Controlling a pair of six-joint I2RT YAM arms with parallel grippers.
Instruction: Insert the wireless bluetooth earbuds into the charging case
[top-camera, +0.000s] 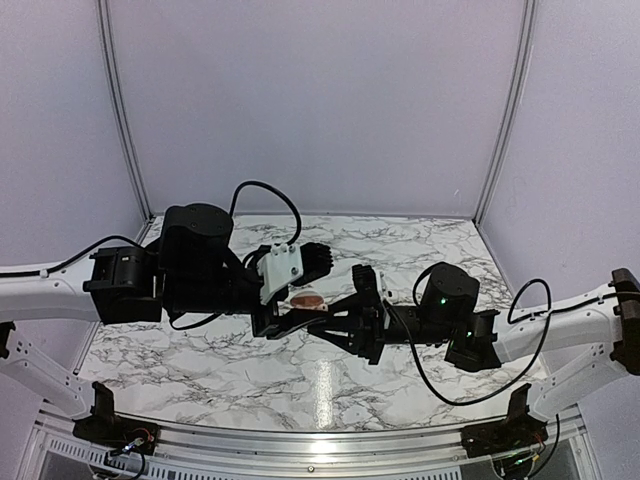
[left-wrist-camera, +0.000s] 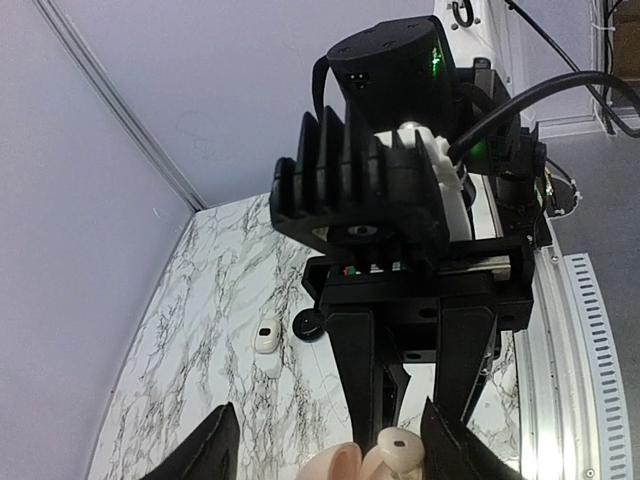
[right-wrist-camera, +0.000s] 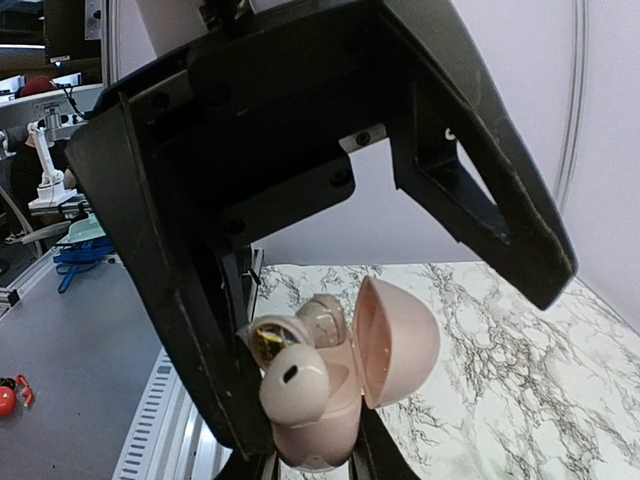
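Observation:
The pink charging case (right-wrist-camera: 315, 430), lid (right-wrist-camera: 395, 345) raised, is held upright in my right gripper, whose fingers are shut on it. A white earbud (right-wrist-camera: 295, 385) sits at the case's top, partly raised, in front of its compartments. My left gripper is just above and around the case, its fingers apart, with no clear grip on anything. In the top view both grippers meet at the middle, with the pink case (top-camera: 306, 300) between them.
A small white object (left-wrist-camera: 267, 336) and a black round object (left-wrist-camera: 308, 324) lie on the marble table in the left wrist view. The table is otherwise largely clear, bounded by pale walls and a metal rail.

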